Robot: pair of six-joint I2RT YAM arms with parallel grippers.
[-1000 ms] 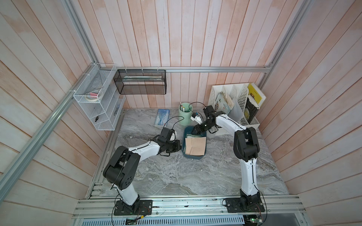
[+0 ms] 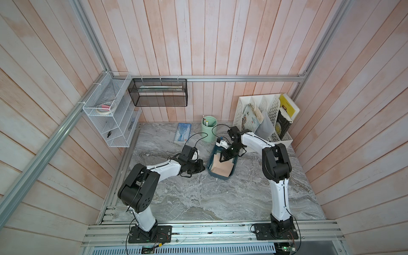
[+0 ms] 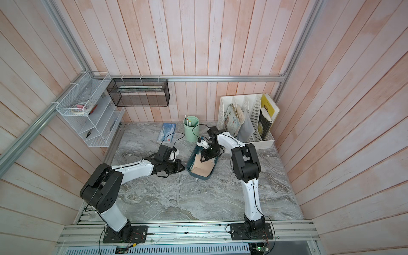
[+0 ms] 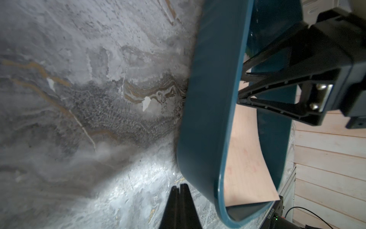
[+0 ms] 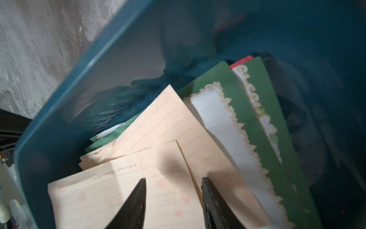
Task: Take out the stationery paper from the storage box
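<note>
The dark teal storage box (image 2: 210,165) holds cream lined stationery paper (image 5: 125,183) over green-bordered sheets (image 5: 236,126) with lacy edges. My right gripper reaches down inside the box over the cream sheets, part open, with a gap between its fingertips; whether it touches the paper is unclear. In the left wrist view it shows just inside the box's near wall. My left gripper is shut beside the box's left side, with nothing visible between its fingers.
A green pen cup (image 2: 209,129) and a blue packet (image 2: 183,132) stand behind the box. A white file organiser (image 2: 241,108) is at the back right, wire shelves (image 2: 106,119) on the left wall. The front counter is clear.
My right gripper has moved down and toward the front, deeper over the paper. The box has shifted slightly right and turned a little. The left arm has barely moved.
</note>
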